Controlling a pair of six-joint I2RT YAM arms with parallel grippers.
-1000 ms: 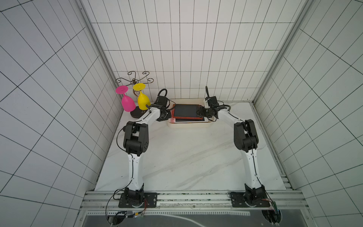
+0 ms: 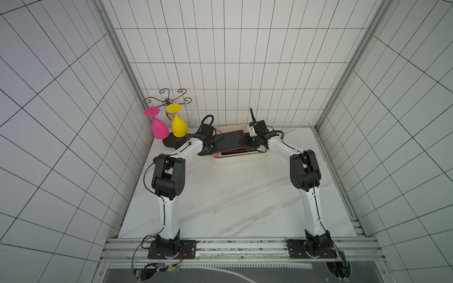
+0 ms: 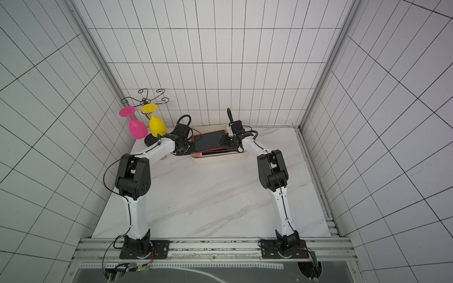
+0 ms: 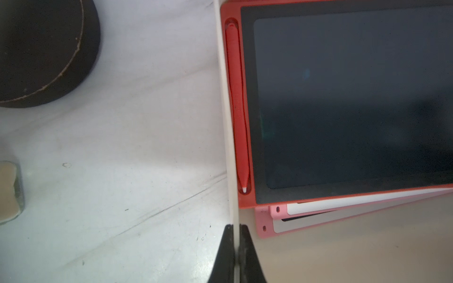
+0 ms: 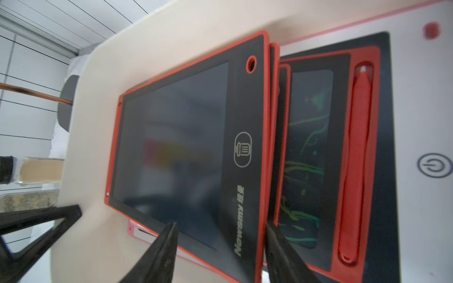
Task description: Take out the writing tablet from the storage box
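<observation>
A cream storage box (image 2: 236, 156) holds a stack of writing tablets; the top one, red-edged with a dark screen (image 4: 349, 99), lies askew over others. In the left wrist view my left gripper is shut on the box's thin left wall, beside the top tablet. My right gripper is at the top tablet's (image 5: 184, 141) right end, fingers apart, one over its face and the other just beside its red edge; whether they touch it is unclear.
A black metal stand (image 2: 167, 101) with upside-down pink (image 2: 159, 127) and yellow (image 2: 179, 126) glasses stands left of the box. The marble table (image 2: 236, 198) in front is clear. Tiled walls close in the back and sides.
Over the last second my left gripper has shifted slightly toward the front and right and my right gripper left, and the box now sits tilted, as does the top tablet.
</observation>
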